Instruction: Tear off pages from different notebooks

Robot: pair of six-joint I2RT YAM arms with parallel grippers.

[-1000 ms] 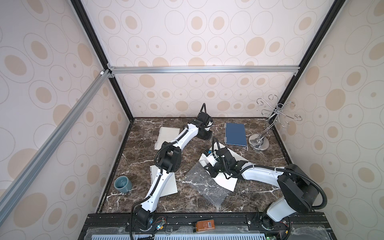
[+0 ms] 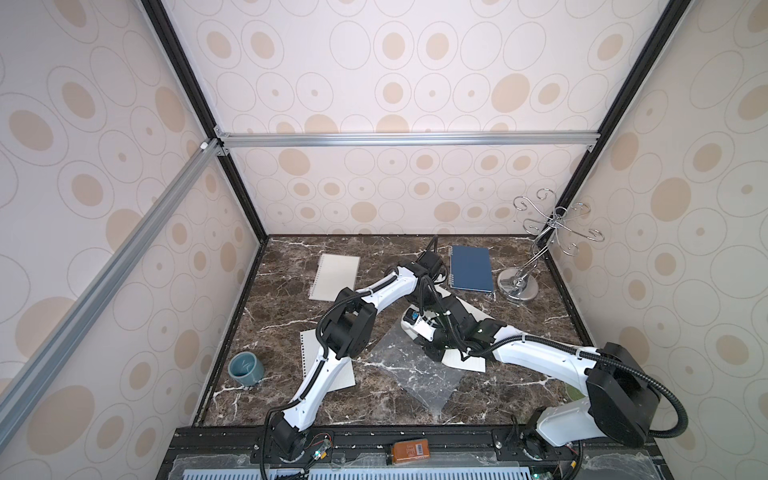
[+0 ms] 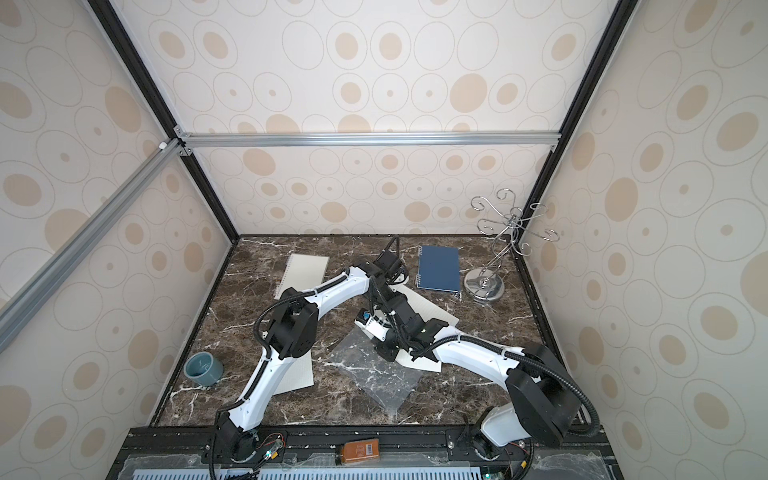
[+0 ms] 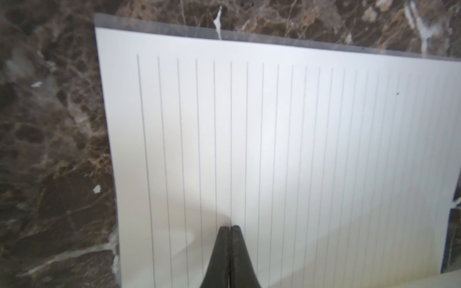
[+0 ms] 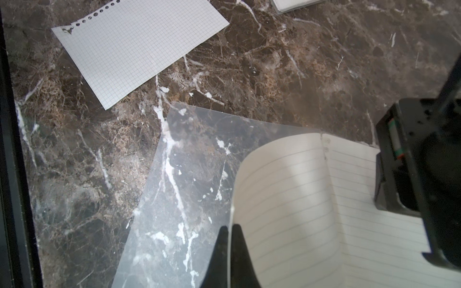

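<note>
My left gripper is shut above a lined page (image 4: 283, 144) of the open notebook, which rests on clear plastic. My right gripper is shut on a curved lined page (image 5: 283, 182), which lifts from the notebook (image 5: 369, 240) with its edge between the fingertips. The clear sheet (image 5: 168, 201) shows beside it. A squared torn page (image 5: 139, 52) with a perforated edge lies apart on the marble.
A white notebook (image 2: 334, 276) is at back left, a blue notebook (image 2: 471, 268) at back right beside a metal stand (image 2: 518, 281). A mug (image 2: 245, 368) stands front left. My arms crowd the centre.
My left gripper has come from the back down toward the open notebook, close to the right one. The right arm has shifted slightly, and the notebook's white sheets have moved a little.
</note>
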